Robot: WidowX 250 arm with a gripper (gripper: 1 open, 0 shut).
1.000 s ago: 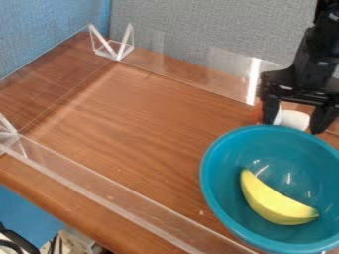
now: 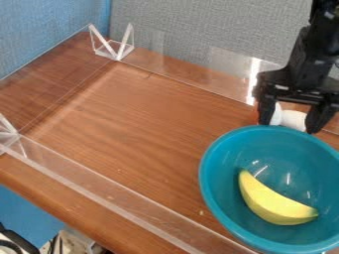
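My black gripper (image 2: 292,116) is at the back right, open, low over a white object (image 2: 292,120) that sits between and behind its fingers, partly hidden by them, just behind the bowl. A small bit of red or orange shows beside it. The teal bowl (image 2: 215,180) fills the lower right, with a yellow banana (image 2: 273,201) lying inside.
The wooden table (image 2: 119,129) is clear across the left and middle. Clear plastic barriers run along its back and front edges, with clear brackets (image 2: 111,42) at the left. A grey wall stands behind.
My gripper has shifted slightly around the white object since a second ago. The bowl and banana have not moved.
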